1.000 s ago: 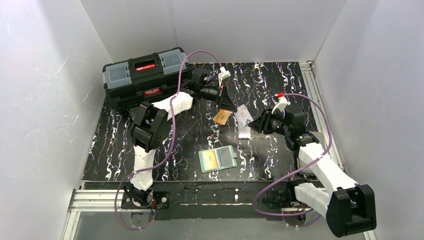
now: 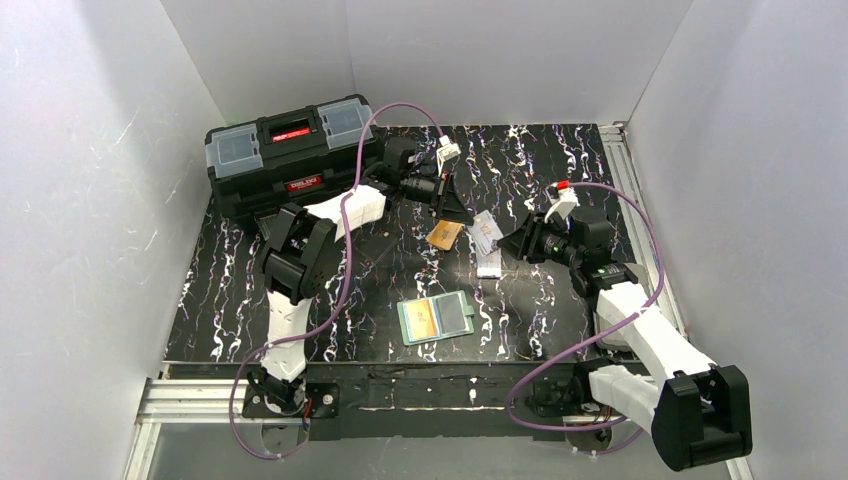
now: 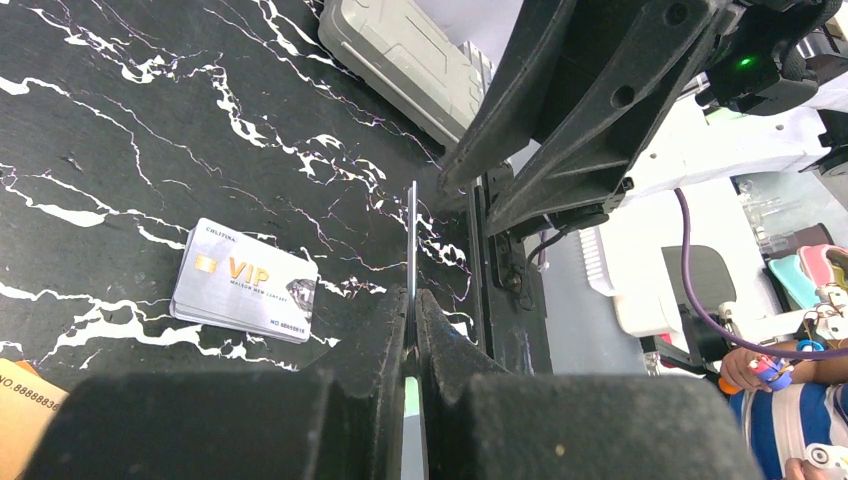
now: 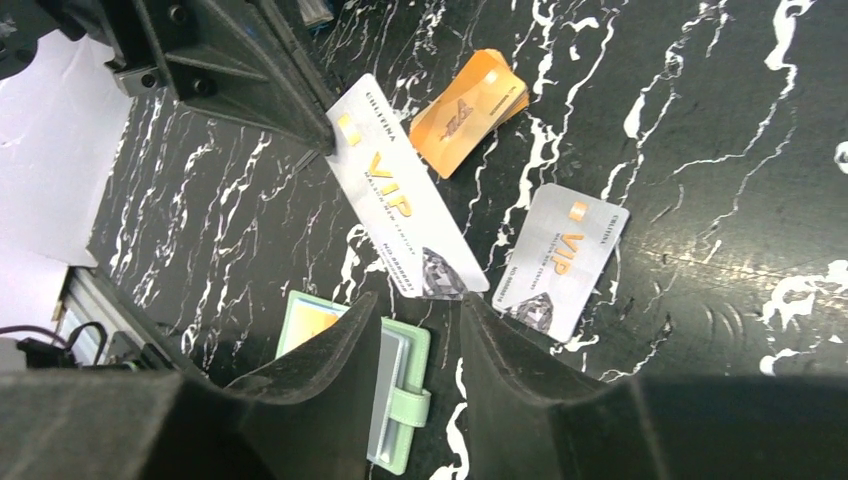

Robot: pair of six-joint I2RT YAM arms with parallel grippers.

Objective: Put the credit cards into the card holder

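A silver VIP card is held up above the table, one end pinched by my left gripper, which is shut on it. In the left wrist view that card appears edge-on. My right gripper is open, its fingertips near the card's free end; whether they touch cannot be told. A small stack of silver VIP cards lies flat on the table below. Gold cards lie in a pile close by. The mint-green card holder lies open toward the front, a gold card in its left side.
A black toolbox with clear-lidded compartments stands at the back left. A grey case sits by the right edge, partly under the right arm. The dark marbled table is clear at the back right.
The right gripper has shifted very slightly by the held card's free end. The left arm, the piles and the holder look unmoved.
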